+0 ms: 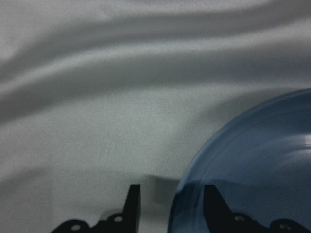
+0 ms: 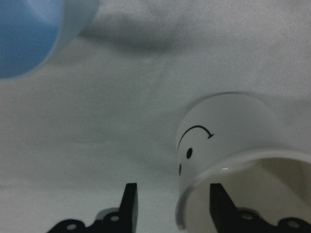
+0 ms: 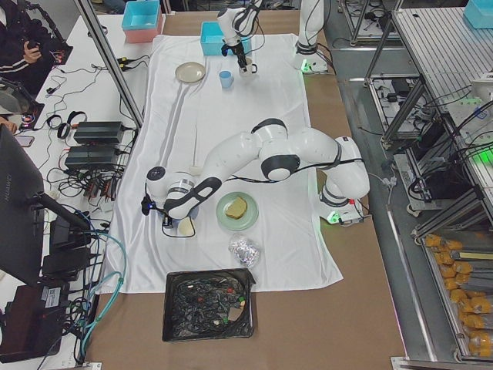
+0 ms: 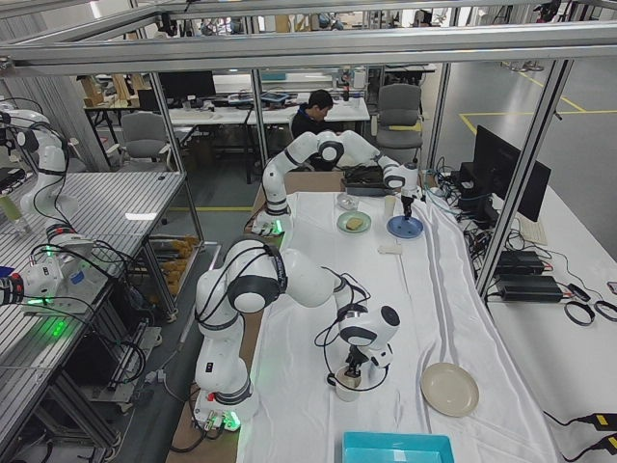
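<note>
A blue plate [image 4: 406,228] lies by the left gripper [image 4: 409,201]; in the left wrist view my open left gripper has one finger on each side of the plate's rim [image 1: 228,136]. A white mug with a drawn face [image 2: 228,121] lies under my open right gripper, its rim between the fingers, which stand apart. A light blue cup [image 2: 29,34] stands beside the mug.
A green plate with a yellow item [image 3: 229,221], a crumpled silvery packet [image 3: 245,250], a beige plate [image 3: 190,72], a blue bin [image 4: 396,449] and a black tray [image 3: 208,324] are around. The cloth's middle is fairly clear.
</note>
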